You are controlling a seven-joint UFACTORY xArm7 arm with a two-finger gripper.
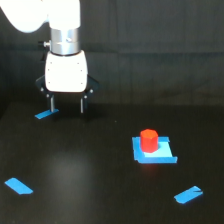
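A small red cylinder-like object (149, 140) sits upright on a light square (162, 154) edged with blue tape, right of centre. At the upper left, my gripper (68, 104) points down with its fingers (83, 104) spread wide. Nothing shows between them. It is well apart from the red object, to the left of it and farther back.
Blue tape strips lie on the dark table at the front left (18, 186), at the front right (188, 194) and near the gripper (46, 114). The middle of the table is bare. A dark curtain-like backdrop (150, 60) stands behind.
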